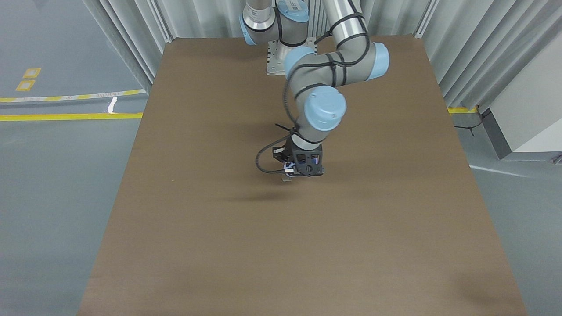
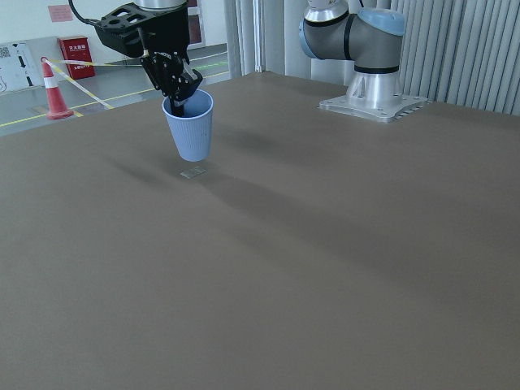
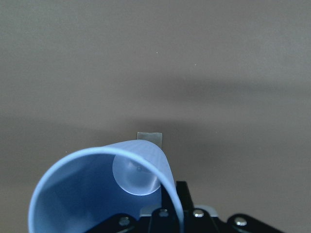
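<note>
A light blue plastic cup hangs upright above the brown table, with my black gripper shut on its wall. From the wrist view I look into the cup, one finger on its near rim. In the front view the gripper mostly hides the cup. A small grey patch lies on the table just under the cup, also partly visible in the wrist view.
My own arm's base stands at the back of the table. The rest of the tabletop is bare, with shadows across it. Curtains border the back.
</note>
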